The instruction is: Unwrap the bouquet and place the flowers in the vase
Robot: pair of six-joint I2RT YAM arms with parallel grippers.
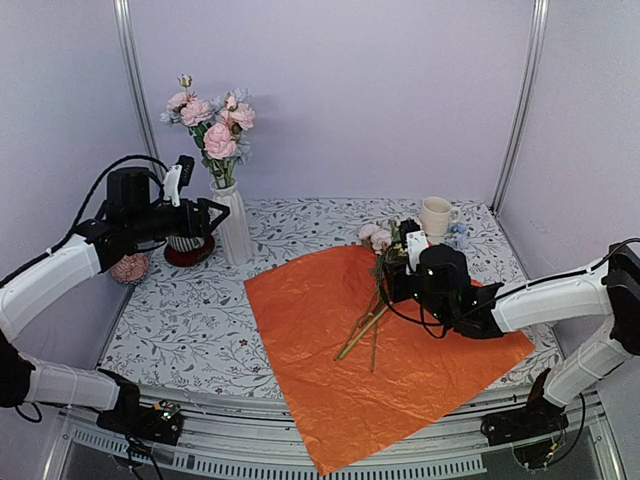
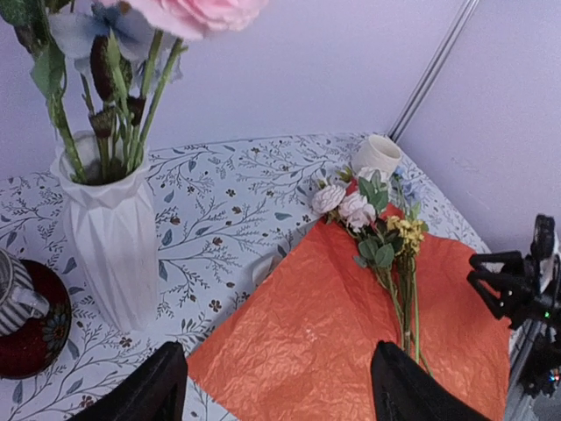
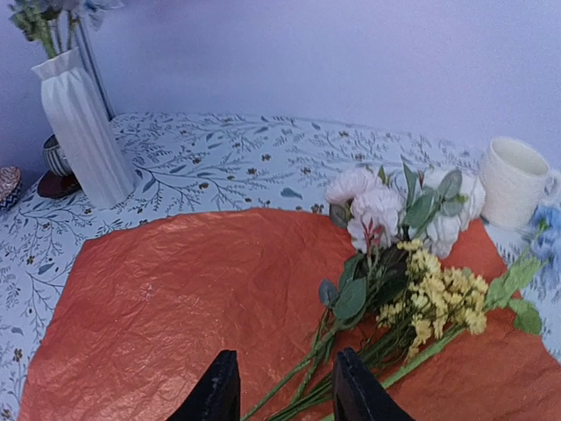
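A tall white vase (image 1: 234, 225) holding pink and blue flowers (image 1: 219, 140) stands at the back left. Loose pink, white and yellow flowers (image 3: 377, 210) with long stems lie on an orange sheet (image 1: 300, 350). My left gripper (image 1: 208, 215) hangs in front of the vase, open with nothing between its fingers; in the left wrist view the vase (image 2: 114, 246) rises beyond it. My right gripper (image 1: 398, 275) is over the flower stems, open, its fingertips (image 3: 223, 377) pointing toward them with nothing visibly held.
A cream mug (image 1: 437, 215) stands behind the flowers at the back right. A striped pot on a dark saucer (image 1: 185, 254) sits left of the vase, with a pink round object (image 1: 130, 268) beside it. The table's left front is clear.
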